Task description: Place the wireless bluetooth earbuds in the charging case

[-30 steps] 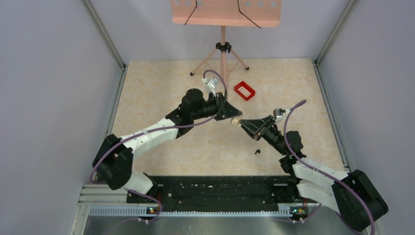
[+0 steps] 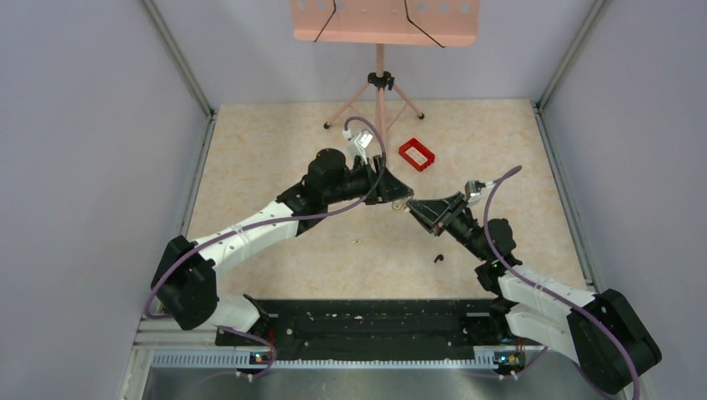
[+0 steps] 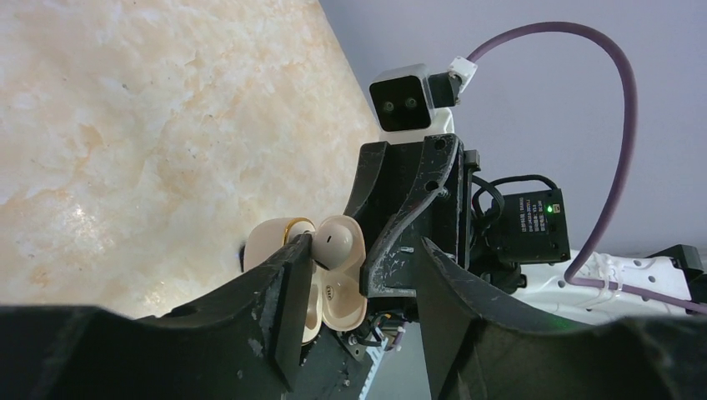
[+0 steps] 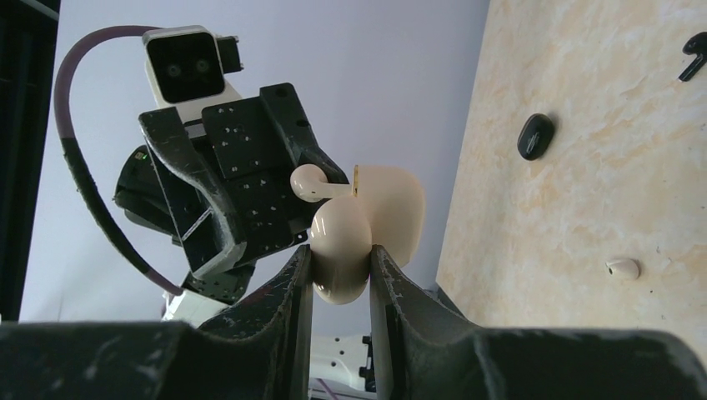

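Observation:
The white charging case [image 3: 342,305] is held up between both grippers above the middle of the table, its lid open. In the right wrist view my right gripper is shut on the case. A white earbud [image 4: 310,182] shows at the case, in front of the left gripper. My left gripper is part open around the upper end of the case, its left finger touching or very near the white piece there; whether it holds it I cannot tell. Another white earbud [image 4: 624,268] lies on the table.
A black case [image 4: 535,137] and a black earbud [image 4: 694,55] lie on the table [image 2: 267,167]. A red tray [image 2: 416,154] stands at the back, near a pink stand [image 2: 380,58]. The table around the grippers is largely clear.
Both grippers have shifted very slightly up in the top view, staying together at the case. The left arm's elbow has moved slightly toward the front left.

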